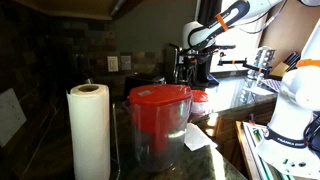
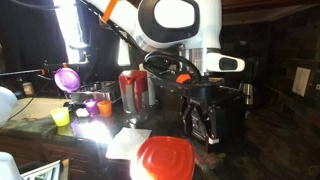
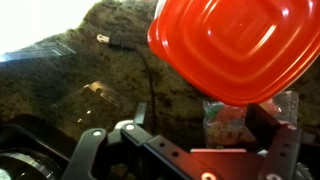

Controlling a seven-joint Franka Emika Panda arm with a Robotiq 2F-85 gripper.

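Note:
My gripper (image 2: 208, 128) hangs above the dark counter, pointing down. In the wrist view its fingers stand wide apart, with one dark finger (image 3: 263, 120) at the right; no object is held. A large red lid (image 3: 240, 45) fills the upper right of that view. Beneath the right finger lies a clear plastic packet (image 3: 225, 122) with something reddish inside, partly covered by the gripper. Exterior view 1 shows a clear bin with a red lid (image 1: 160, 94) in the foreground; the gripper (image 1: 186, 68) appears beyond it.
A paper towel roll (image 1: 90, 130) stands beside the bin. White paper (image 1: 199, 137) lies on the counter. Coloured cups (image 2: 92, 107) and a red-topped container (image 2: 131, 88) stand farther off. A cable plug (image 3: 103, 39) lies on the counter, which has bare patches around it.

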